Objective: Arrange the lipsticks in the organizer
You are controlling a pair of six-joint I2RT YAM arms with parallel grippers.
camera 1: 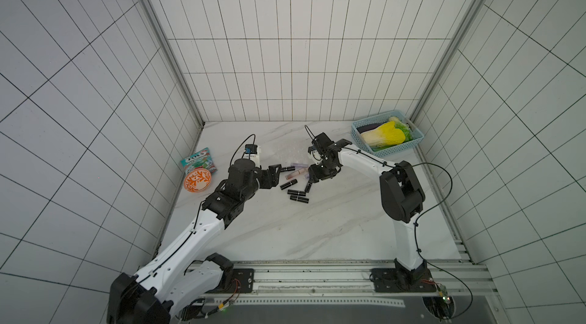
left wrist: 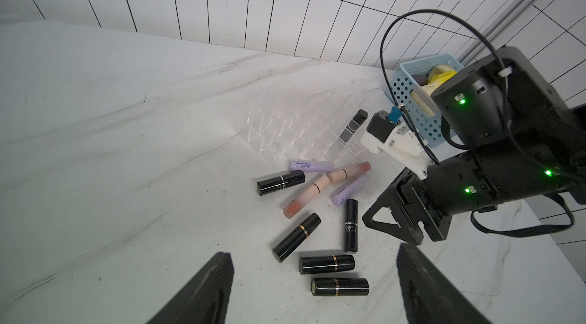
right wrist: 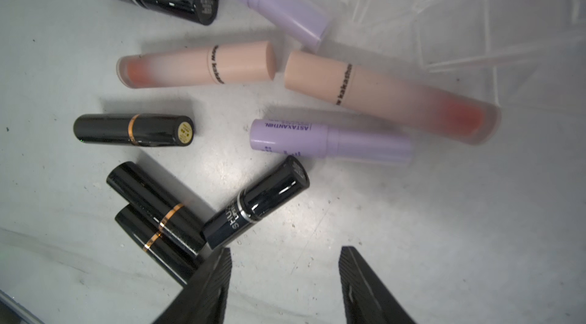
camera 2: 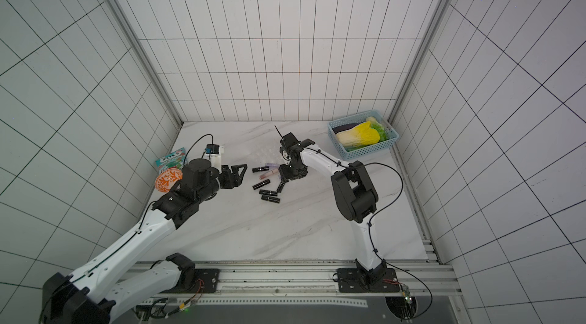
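Note:
The clear organizer [left wrist: 299, 125] lies at the back, with one dark lipstick [left wrist: 353, 125] standing in a slot near its right end. In front of it, several lipsticks lie loose: two pink tubes [right wrist: 201, 65], two lilac tubes [right wrist: 329, 141], and several black ones, including a black silver-banded lipstick [right wrist: 256, 200] close to my right gripper. That gripper hangs over the right side of the group, its fingers apart with nothing between them. My left gripper is open and empty, held left of the lipsticks; two gold-banded black lipsticks [left wrist: 339, 286] appear between its fingers in view only.
A blue basket of vegetables [camera 1: 387, 133] stands at the back right. An orange-and-white round item [camera 1: 197, 180] and a colourful packet [camera 1: 196, 160] lie at the left. The front of the table is bare.

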